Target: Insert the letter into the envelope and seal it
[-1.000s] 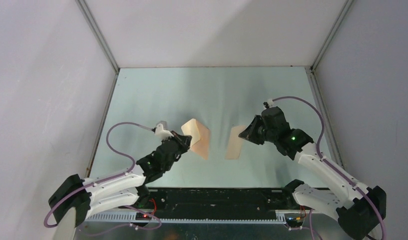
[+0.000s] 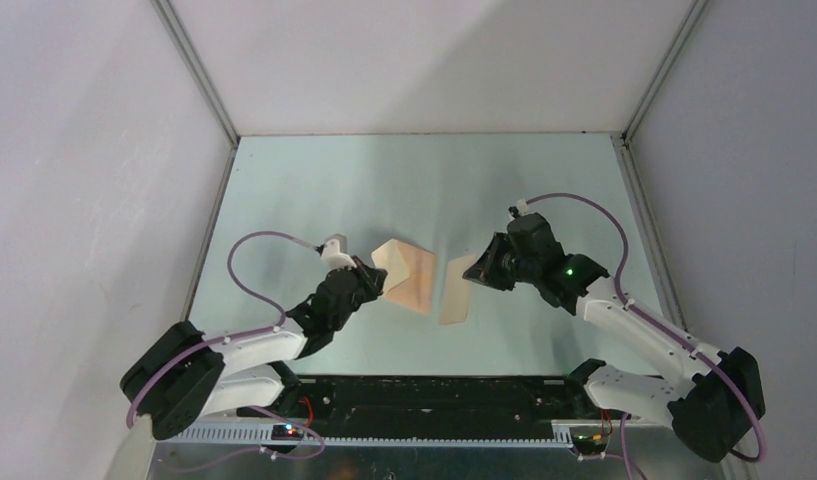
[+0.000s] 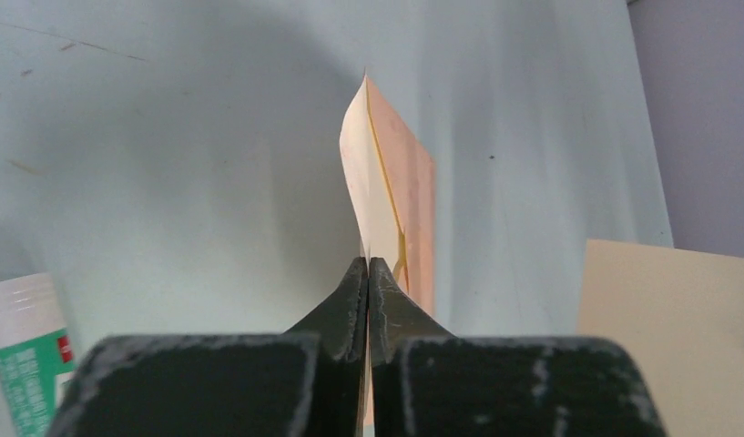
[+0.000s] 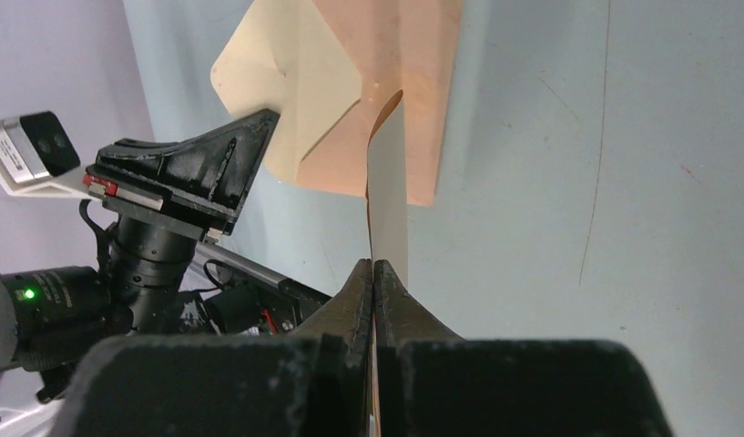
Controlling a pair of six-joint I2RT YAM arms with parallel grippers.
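The peach envelope [image 2: 416, 277] has its pointed flap [image 2: 391, 262] folded back toward my left arm. My left gripper is shut on the flap, which rises upright from between its fingertips in the left wrist view. To the right of the envelope, my right gripper grips the pale letter [image 4: 388, 200], a stiff sheet seen nearly edge-on in the right wrist view. From above, the letter [image 2: 455, 292] stands just right of the envelope's edge with a narrow gap between. Whether the envelope's mouth gapes is hard to tell.
A white tube with a green label [image 3: 26, 355] lies at the lower left of the left wrist view; it is not visible from above. The pale table [image 2: 314, 190] is clear behind and on both sides.
The left gripper has shifted right with the envelope. The right gripper has carried the letter left, narrowing the gap.
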